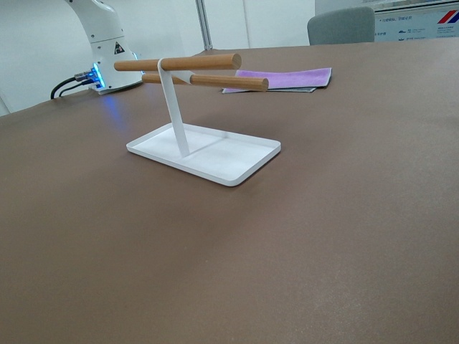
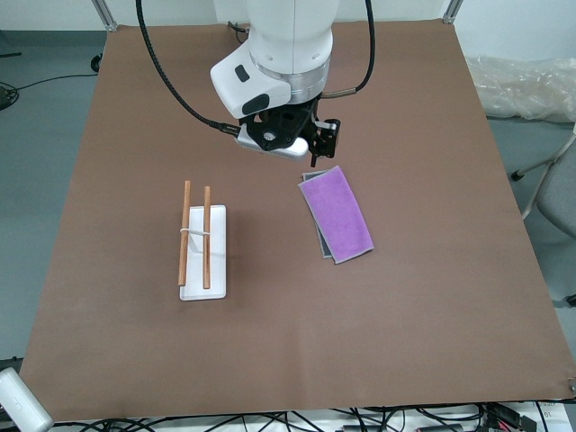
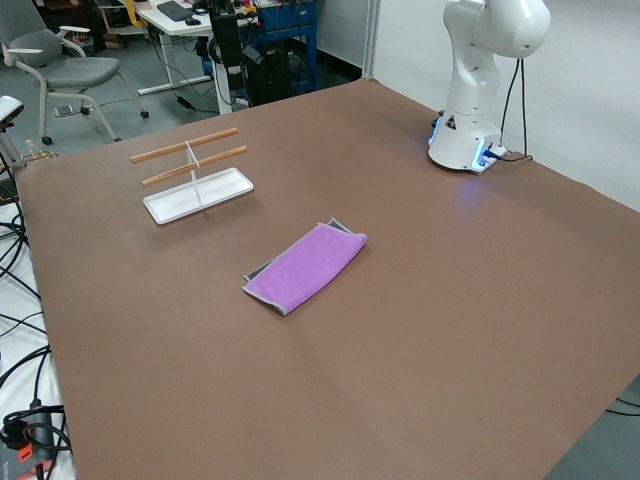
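Observation:
My gripper [image 2: 313, 155] hangs from the arm at the top middle of the left view, above the brown table, just behind a folded purple cloth [image 2: 337, 214] with grey cloth [image 2: 324, 243] showing beneath it. Whether its fingers are open or shut is hard to tell. A white rack [image 2: 216, 261] with two horizontal wooden bars [image 1: 201, 61] on a tray base stands left of the cloth in the left view. The top view shows the rack in front and the cloths [image 1: 294, 79] flat behind it. In the right view the cloths [image 3: 305, 265] lie mid-table.
The brown table [image 2: 378, 324] is otherwise clear. Cables [image 3: 20, 360] run along one edge outside it. A grey chair [image 2: 558, 189] stands beyond the table's right edge in the left view.

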